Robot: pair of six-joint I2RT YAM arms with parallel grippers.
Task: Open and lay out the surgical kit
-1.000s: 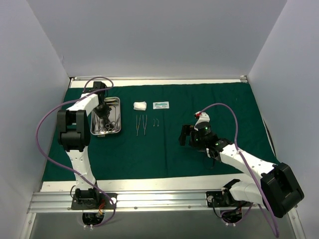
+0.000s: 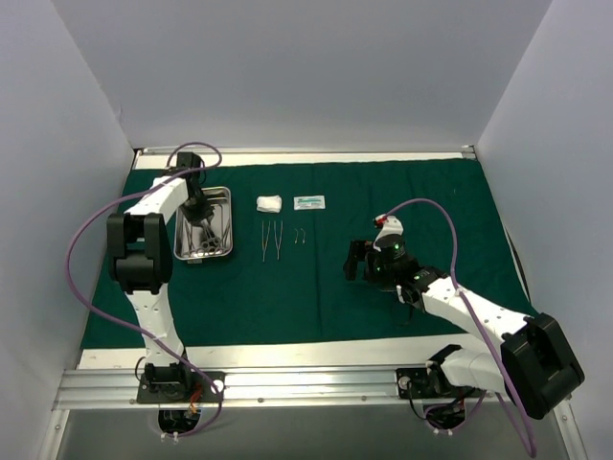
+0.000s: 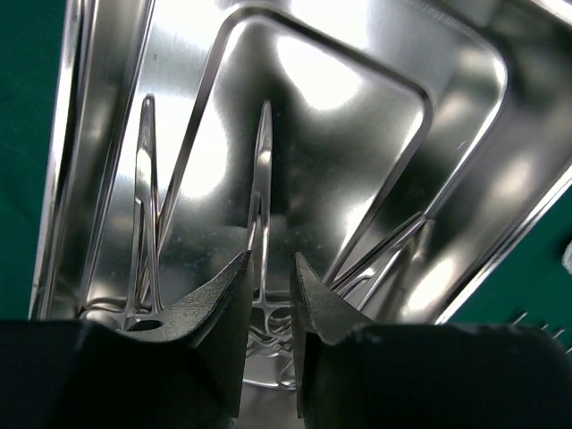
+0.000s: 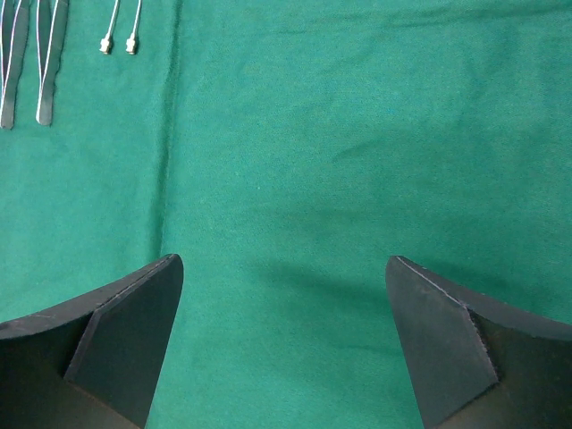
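The steel tray [image 2: 220, 244] sits on the green cloth at left, holding several scissor-like steel instruments [image 3: 147, 206], some piled under my left gripper. That gripper is open a little, its fingertips over the ring end of the middle instrument [image 3: 262, 170]. My right gripper is open above bare cloth on the right. Two tweezers [image 2: 278, 240] and two small needle-like pieces [image 2: 303, 236] lie in a row right of the tray.
A white gauze pad [image 2: 269, 203] and a flat packet [image 2: 309, 202] lie at the back middle of the cloth [image 2: 431, 192]. The front middle and back right are clear.
My left arm has shifted slightly over the tray. The right arm and the laid-out items are unchanged.
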